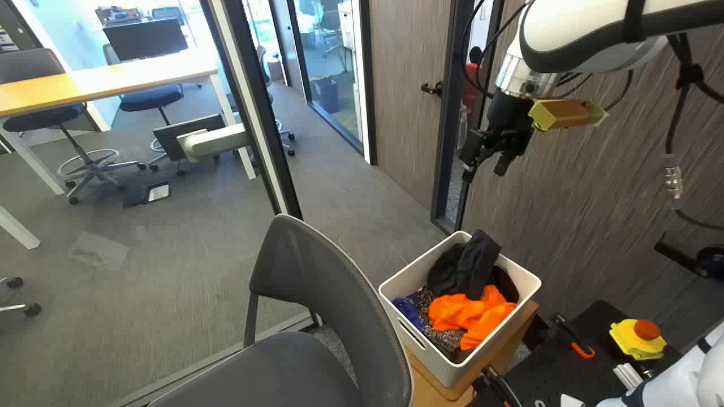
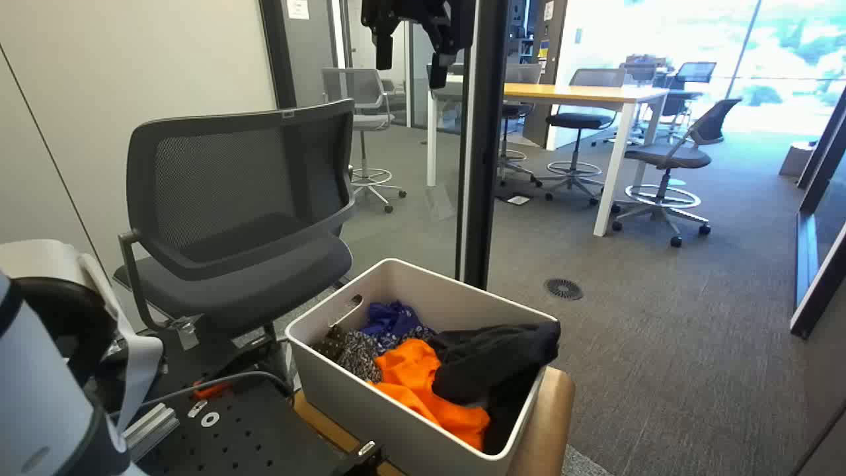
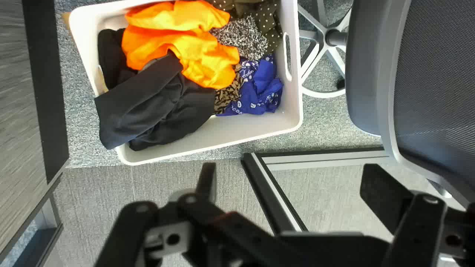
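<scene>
A white bin (image 1: 434, 358) holds a heap of cloths. Bright orange cloth (image 3: 182, 42) lies across the heap, and a black garment (image 3: 156, 106) beside it hangs over the bin's rim at one corner. Blue patterned cloth (image 3: 258, 86) sits at the other end, near speckled black-and-white cloth (image 3: 245, 38) and a dark polka-dot piece (image 3: 269, 17). High above the bin, my gripper (image 1: 485, 169) is open and empty. Its two fingers, one of them the right finger (image 3: 385, 195), are spread wide in the wrist view, with only floor and door frame visible between them.
The bin rests on a wooden stand (image 1: 522, 325). Close beside it is a dark mesh chair (image 2: 238, 190). A black perforated table (image 2: 246, 428) carries small parts and, in the first exterior view, a red-and-yellow emergency button (image 1: 641, 337). A wood-panelled wall (image 1: 570, 224) borders the arm's side.
</scene>
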